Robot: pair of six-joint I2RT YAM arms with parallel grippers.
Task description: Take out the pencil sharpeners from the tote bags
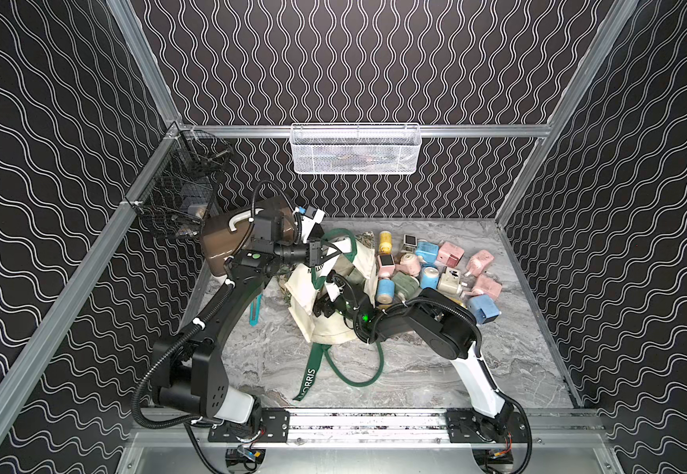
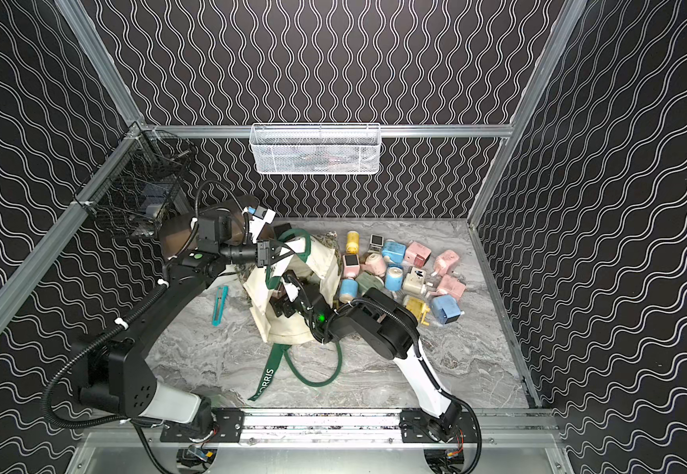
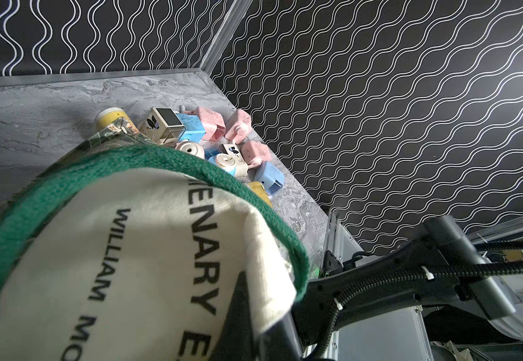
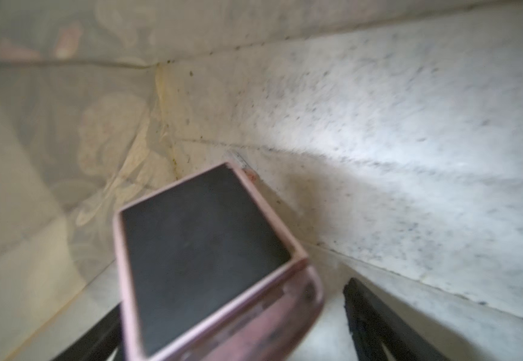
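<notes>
The cream tote bag [image 1: 311, 320] with green straps lies propped up on the table, its mouth facing up. My left gripper is shut on the bag's cloth edge, beside the green strap [image 3: 153, 157]. Inside the bag, a pink sharpener [image 4: 213, 264] with a dark window shows in the right wrist view. My right gripper reaches into the bag, open, one finger on either side of that sharpener. A gap shows between the sharpener and the right-hand finger [image 4: 372, 319]; contact on the other side cannot be told.
Several pink, blue, green, white and yellow sharpeners [image 1: 448, 254] stand crowded right of the bag. A teal cutter [image 2: 219, 305] lies to its left, a brown case [image 1: 221, 241] behind. A white mesh basket [image 1: 355, 150] hangs at the back. Front table is clear.
</notes>
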